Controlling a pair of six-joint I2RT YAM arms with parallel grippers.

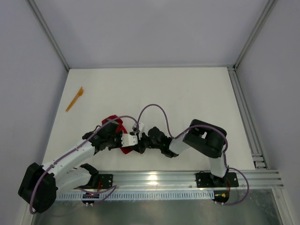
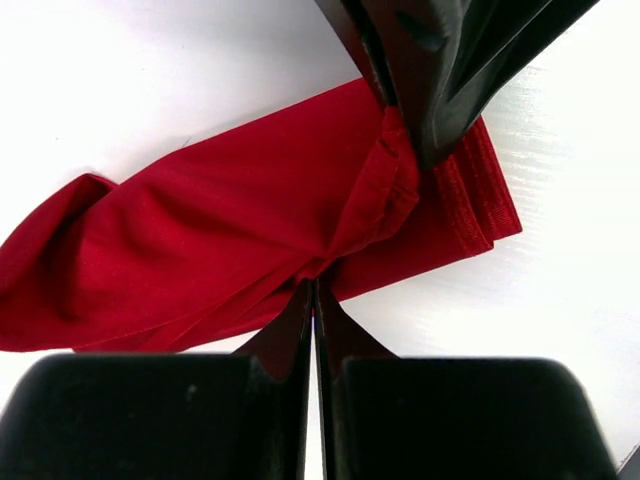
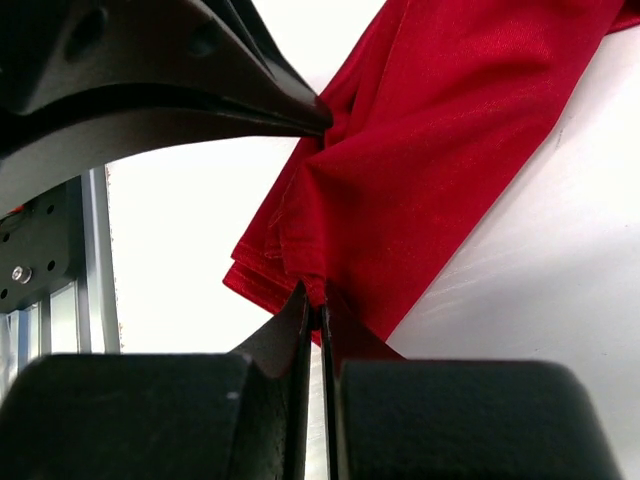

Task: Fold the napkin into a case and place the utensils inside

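The red napkin [image 1: 112,119] lies folded on the table, partly hidden under both arms in the top view. In the left wrist view its long band [image 2: 230,190] runs slantwise, with a raised fold near the right end. My left gripper is shut, its tips pinching cloth at one end of that fold. At the other end, my right gripper is shut on the napkin, red cloth gathered between its tips. An orange utensil [image 1: 74,99] rests alone at the table's far left.
Both grippers are close together over the napkin's near end. The white table [image 1: 187,103] is bare across the middle and right. A metal rail [image 1: 154,177] runs along the front edge.
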